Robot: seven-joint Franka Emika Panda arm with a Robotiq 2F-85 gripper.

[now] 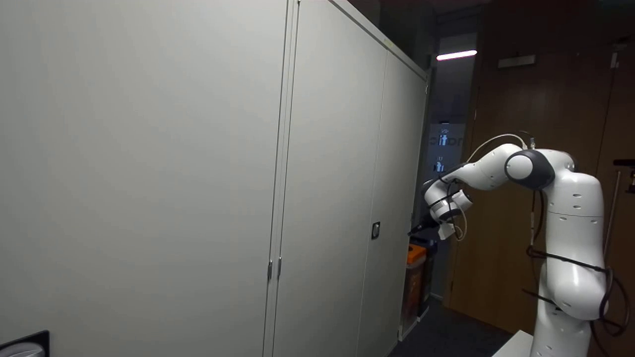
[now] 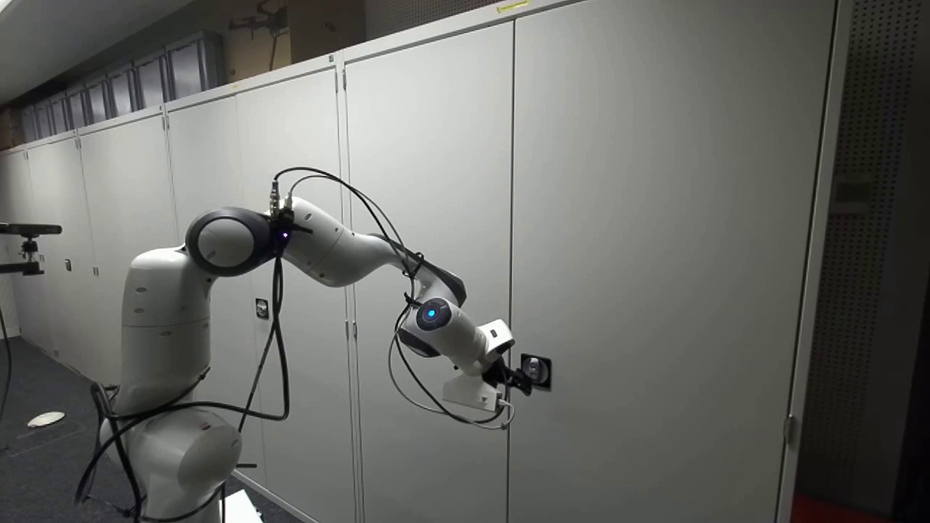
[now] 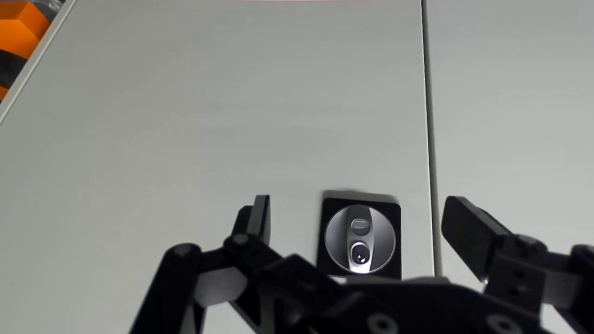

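A tall grey cabinet [image 2: 662, 218] with flat doors stands in front of the arm. Its round silver latch [image 3: 360, 239], set in a black square plate, lies close to the seam between two doors. In the wrist view my gripper is open, one finger to each side of the latch and nothing held. The latch [image 1: 375, 230] shows in exterior view 1, with my gripper [image 1: 411, 233] apart from the door. From exterior view 2 the gripper [image 2: 525, 383] overlaps the left edge of the latch plate; contact cannot be judged there.
More cabinet doors [image 2: 200, 165] run off to the left. An orange-topped bin [image 1: 416, 253] stands past the cabinet's far end. Cables [image 2: 277, 349] hang loosely along the arm. The air before the doors is clear.
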